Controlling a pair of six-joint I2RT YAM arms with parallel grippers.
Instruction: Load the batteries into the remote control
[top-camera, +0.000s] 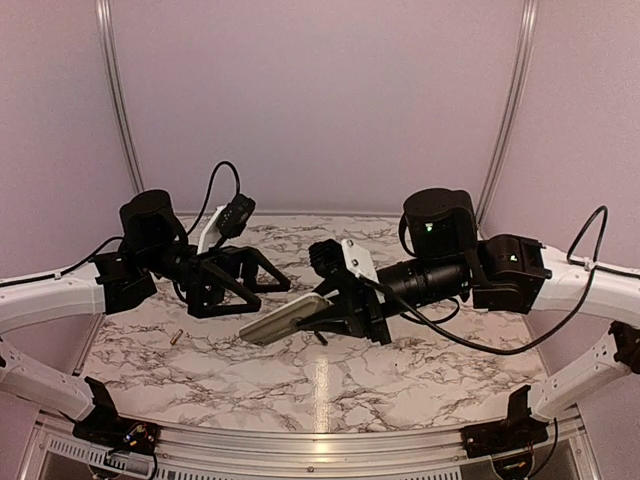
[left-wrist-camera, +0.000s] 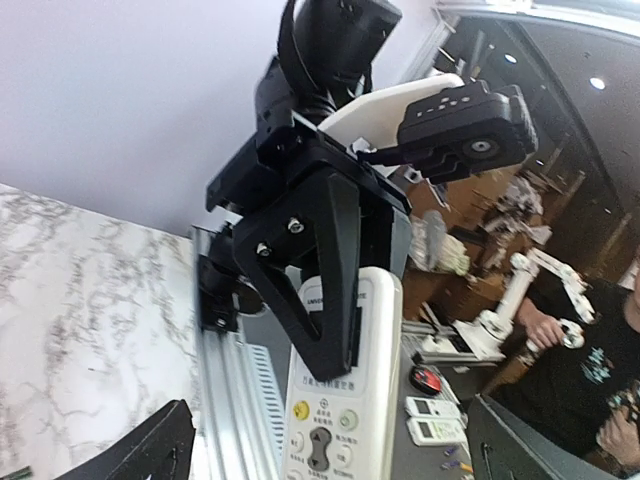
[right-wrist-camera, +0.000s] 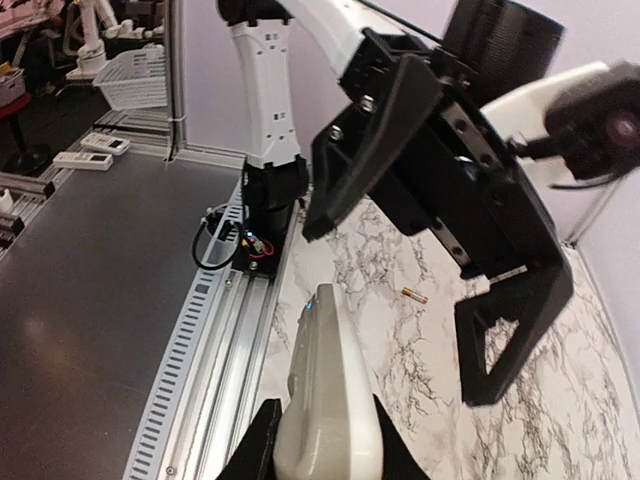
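Note:
The remote is held by its end in my right gripper, which is shut on it, tilted above the table. Its button face shows in the left wrist view; in the right wrist view the remote points up from the bottom. My left gripper stands open just left of and above it, nothing between its fingers. A small battery lies on the table at the left, seen also as a battery in the right wrist view. A small dark object, perhaps another battery, is partly visible below the remote.
The marble table is clear at the front and back apart from the small items. Metal rails edge its front, and walls stand at the back and sides.

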